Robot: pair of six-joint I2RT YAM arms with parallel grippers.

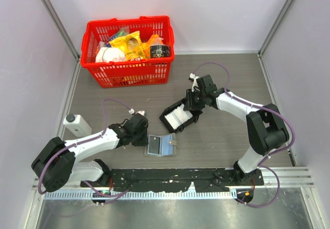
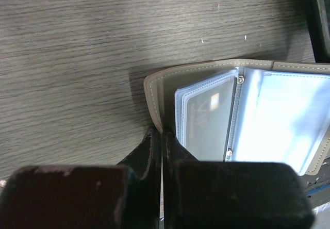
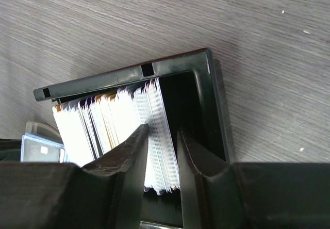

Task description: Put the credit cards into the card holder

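An open card holder [image 1: 167,145] with clear blue sleeves lies at the front middle. My left gripper is shut at its left edge, the thin beige rim [image 2: 175,70] running down to the fingertips. A black tray [image 1: 167,123] full of white cards [image 3: 118,126] sits behind the holder, tilted in plan. My right gripper is over the row's end card, its fingers close together at the white stack; whether a card is pinched between them is hard to tell.
A red basket [image 1: 93,48] of packets fills the back left. A white bottle [image 1: 79,127] stands at the left. Bare table [image 1: 232,141] lies to the right.
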